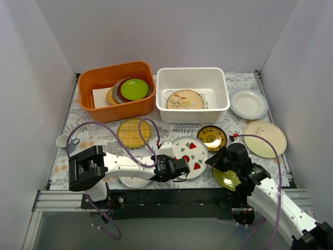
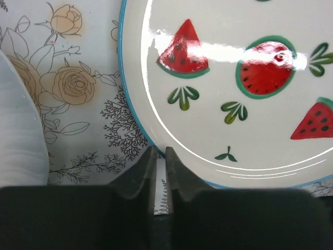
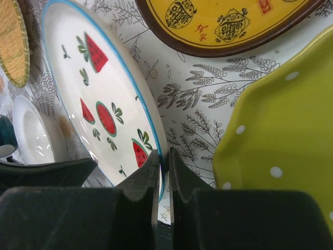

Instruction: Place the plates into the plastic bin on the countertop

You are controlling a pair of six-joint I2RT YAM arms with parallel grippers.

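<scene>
A white watermelon plate [image 1: 193,148] lies front centre. My right gripper is shut on its right rim, the plate seen steeply angled in the right wrist view. My left gripper is over the plate's left edge [image 2: 136,112], fingertips close together; how far open is hard to tell. An olive plate [image 1: 225,179], a brown-yellow plate [image 1: 212,135], a woven yellow plate [image 1: 132,133] and white plates [image 1: 248,99] lie around. The white bin [image 1: 191,115] holds a floral plate [image 1: 184,96]; the orange bin [image 1: 125,112] holds several plates.
A cream plate [image 1: 265,135] lies at the right, a mug [image 1: 62,140] at the far left. The counter's front edge [image 1: 161,195] runs just below the plates. Grey walls enclose three sides.
</scene>
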